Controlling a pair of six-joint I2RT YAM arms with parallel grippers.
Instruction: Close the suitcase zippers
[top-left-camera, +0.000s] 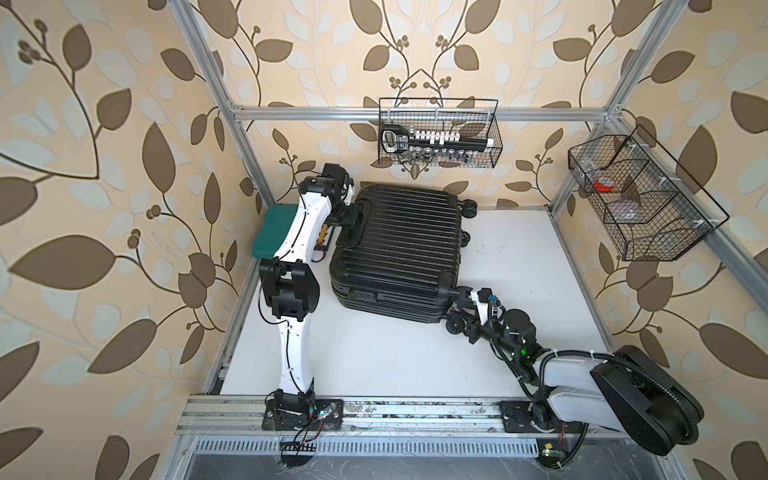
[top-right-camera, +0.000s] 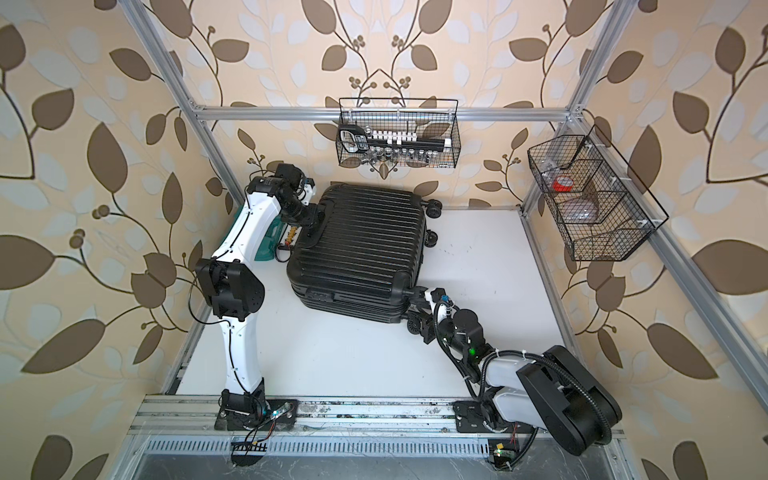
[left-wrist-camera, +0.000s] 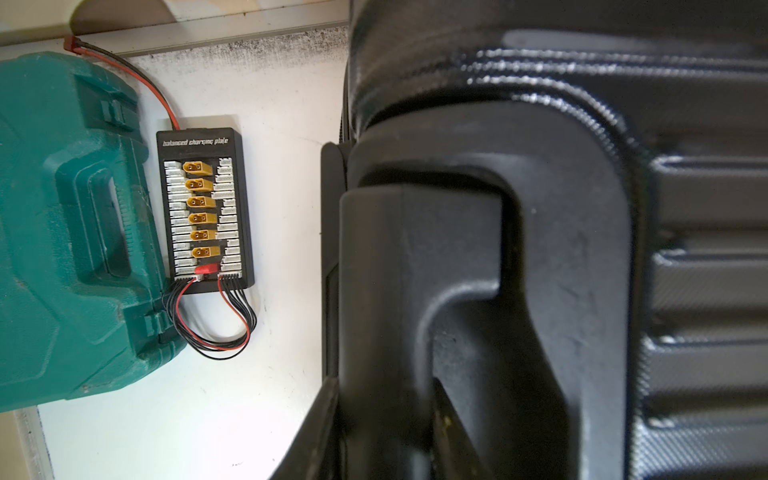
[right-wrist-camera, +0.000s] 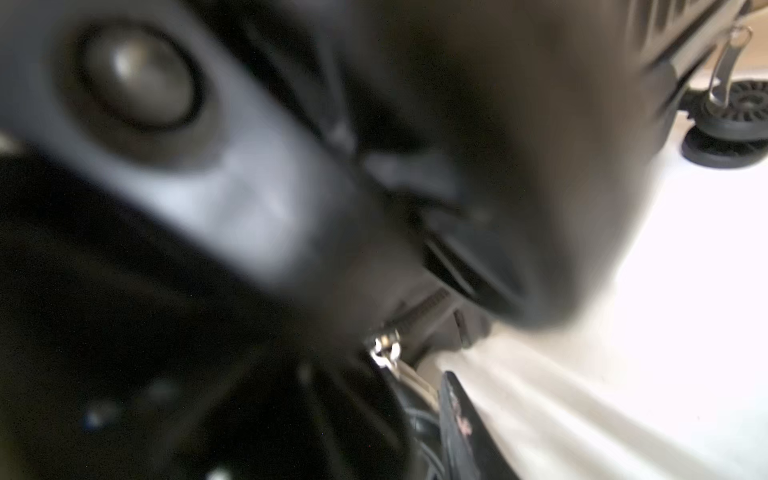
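A black ridged suitcase (top-left-camera: 396, 240) lies flat on the white surface. At its upper left side my left gripper (top-left-camera: 348, 212) is shut on the suitcase handle (left-wrist-camera: 384, 320), whose grip fills the space between its fingers in the left wrist view. At the lower right corner, by the wheels (top-left-camera: 454, 321), is my right gripper (top-left-camera: 472, 308). In the right wrist view a zipper puller (right-wrist-camera: 386, 346) shows beside one dark finger (right-wrist-camera: 464, 424); much of this view is blurred or dark, and how far the gripper's fingers stand apart is unclear.
A teal case (left-wrist-camera: 72, 232) and a charging plate (left-wrist-camera: 204, 208) lie left of the suitcase. Wire baskets (top-left-camera: 438, 132) hang on the back and right walls. The surface (top-left-camera: 520, 264) is clear right of the suitcase and in front of it.
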